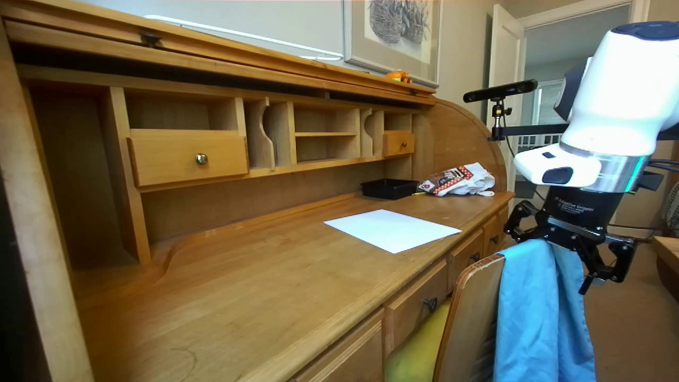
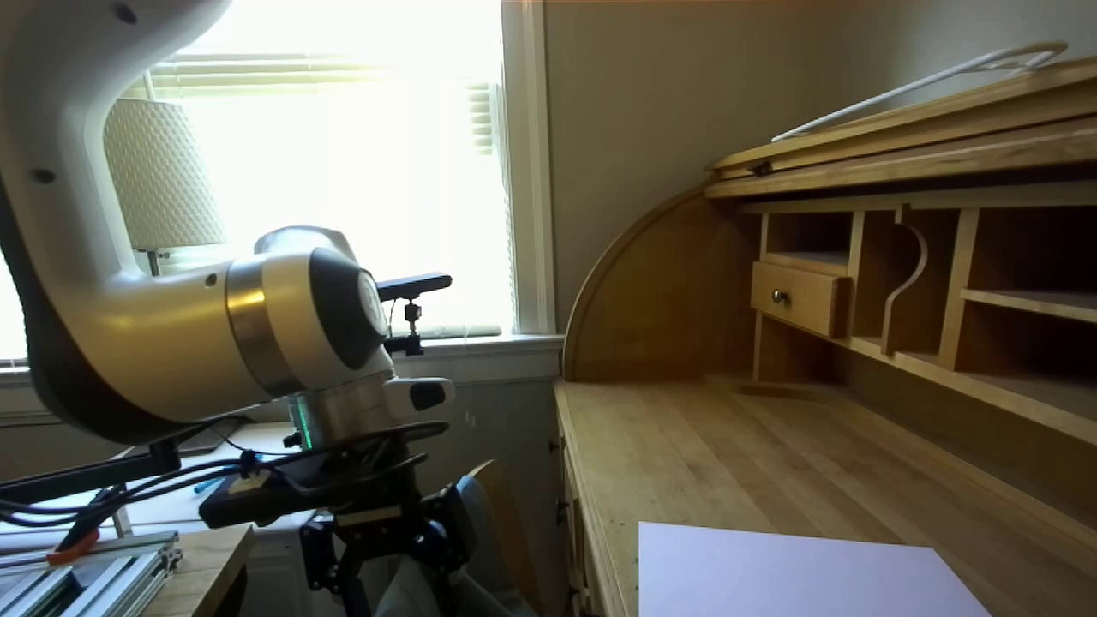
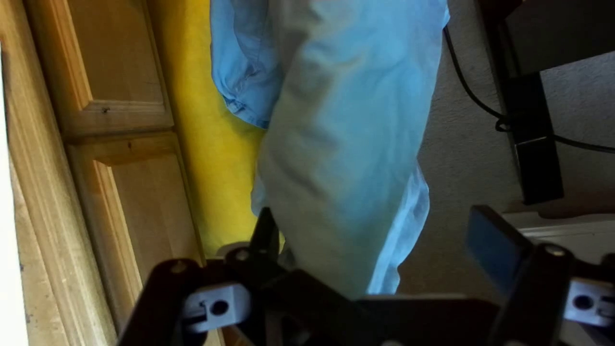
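A light blue cloth [image 1: 541, 312] hangs over the back of a wooden chair [image 1: 469, 312] drawn up to the desk. My gripper is open around the draped chair top, pointing down. In the wrist view, the cloth [image 3: 351, 132] runs between the spread fingers, with the left one close beside it and a gap on the right. From exterior view 1, one finger is partly hidden behind the cloth and chair. The chair's yellow seat [image 3: 225, 190] shows under the cloth.
The roll-top desk [image 1: 254, 286] stands alongside, its top mostly clear. On it lie white paper [image 1: 394, 230], a black tray [image 1: 389, 188] and a crumpled bag [image 1: 461, 180]. Floor [image 3: 461, 155] shows on the cloth's other side.
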